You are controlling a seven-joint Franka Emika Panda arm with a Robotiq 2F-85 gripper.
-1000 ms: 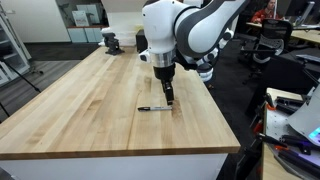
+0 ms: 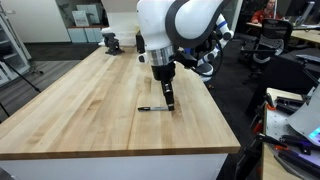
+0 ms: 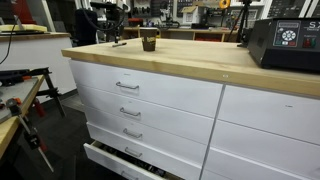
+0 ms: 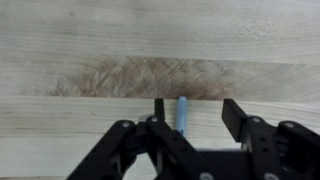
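A slim dark marker-like tool (image 2: 152, 108) lies flat on the wooden tabletop. Its greyish-blue end (image 4: 182, 115) shows between my fingers in the wrist view, nearer the left one. My gripper is part open, with a gap on either side of the tool. From the outside, the gripper (image 2: 170, 104) points straight down at the tool's right end. Whether the fingertips touch the table cannot be made out.
A brown mug (image 3: 150, 40) stands on the tabletop (image 3: 195, 52). A black boxy device (image 3: 285, 42) sits at exterior view 2's right. A bottom drawer (image 3: 115, 160) is pulled out. The table's left part is clear.
My gripper has come down slightly toward the tool's right end. The tool lies in the same place.
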